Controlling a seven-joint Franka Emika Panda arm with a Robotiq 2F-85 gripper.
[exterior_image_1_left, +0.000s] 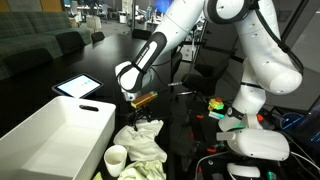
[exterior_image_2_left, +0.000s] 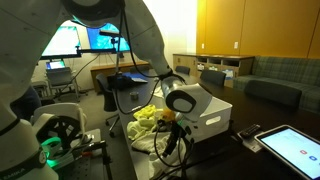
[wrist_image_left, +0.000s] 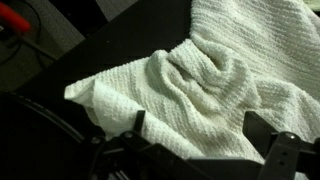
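Note:
A white textured cloth (wrist_image_left: 200, 85) lies rumpled on the dark table, with raised folds near the middle of the wrist view. The same cloth (exterior_image_1_left: 140, 134) shows in exterior view 1, in front of the arm. Over its near part, my gripper stands open, its two black fingertips set wide apart. Cloth is visible below and between them, but whether the fingers touch it I cannot tell. From exterior view 2, the gripper (exterior_image_2_left: 173, 146) is seen low beside the pale cloth, its fingertips hard to make out.
A large white bin (exterior_image_1_left: 65, 147) stands to the left in exterior view 1, with a white cup (exterior_image_1_left: 115, 158) beside it. A yellowish-green cloth (exterior_image_1_left: 142, 172) lies in front. A tablet (exterior_image_1_left: 78, 86) rests farther back. Dark tabletop is bare right of the white cloth.

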